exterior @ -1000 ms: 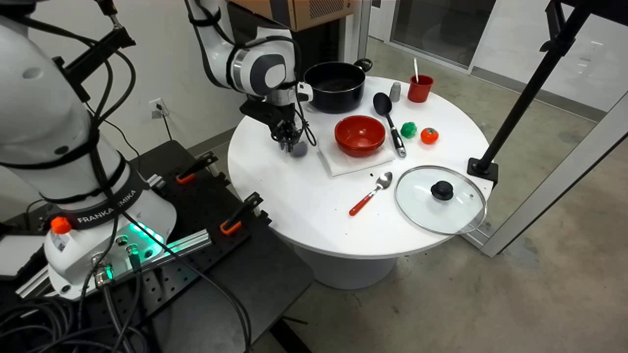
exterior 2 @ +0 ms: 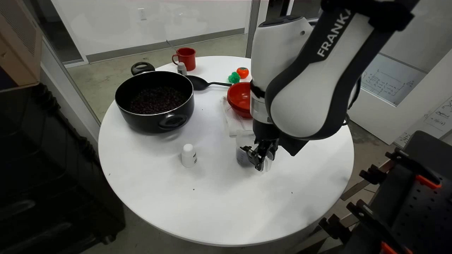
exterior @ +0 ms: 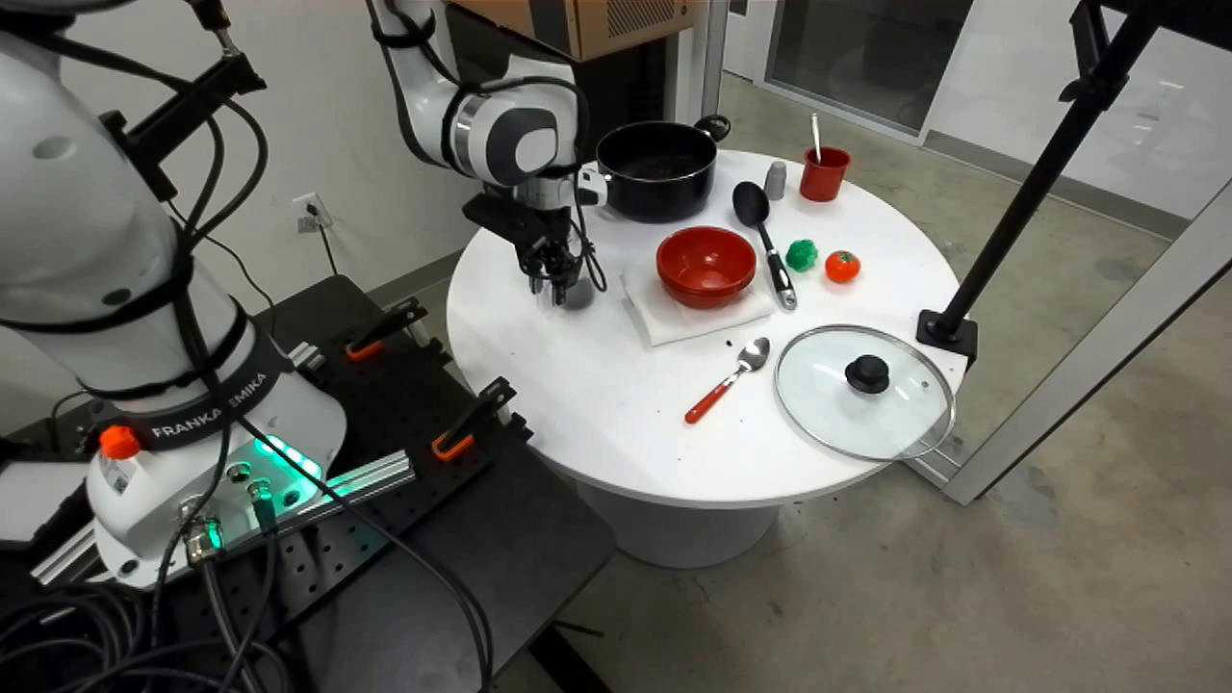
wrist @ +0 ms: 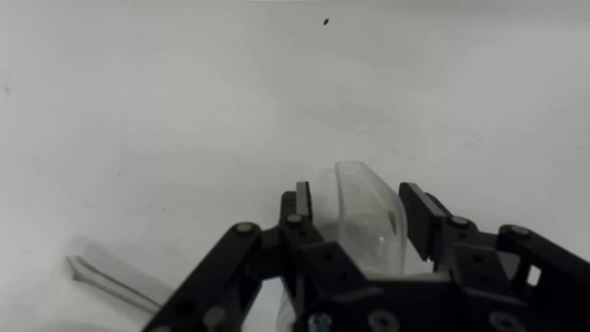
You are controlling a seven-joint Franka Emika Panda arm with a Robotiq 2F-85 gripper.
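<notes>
A clear plastic cup (exterior 2: 242, 157), dark-looking low down, stands on the white table. My gripper (exterior 2: 265, 163) is low beside it, partly covering it. In the wrist view the cup's clear handle (wrist: 368, 221) rises between the two fingers of my gripper. A gap shows between handle and left finger; the right finger is close to it, and whether they touch is unclear. The fingers are part open. From exterior view 1, the gripper (exterior: 551, 289) hides most of the cup.
A black pot (exterior 2: 154, 101) of dark beans and a white shaker (exterior 2: 189, 156) stand nearby. Red bowls (exterior: 705, 266) rest on a white cloth (exterior: 681, 327). Further off are a black ladle (exterior: 753, 208), a spoon (exterior: 730, 379) and a glass lid (exterior: 866, 398). The table's front is clear.
In exterior view 1 my gripper has shifted slightly left and down. The cup beside it appears a little further left, and a clear part shows near the fingers.
</notes>
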